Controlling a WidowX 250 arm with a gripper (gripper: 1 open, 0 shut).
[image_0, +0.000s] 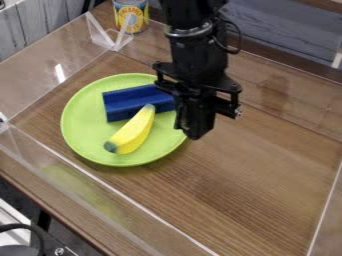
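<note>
My black gripper (195, 124) hangs just right of a green plate (84, 133), pointing down, its fingertips near the plate's right edge. Its fingers look shut, with nothing visible between them. On the plate lie a yellow banana (130, 131) and, behind it, a blue block (131, 99), partly hidden by the arm.
A can with a blue and yellow label (130, 15) stands at the back left. Clear plastic edging runs along the left and front of the wooden table (247, 180). The table's right half is bare, with a grey panel behind it.
</note>
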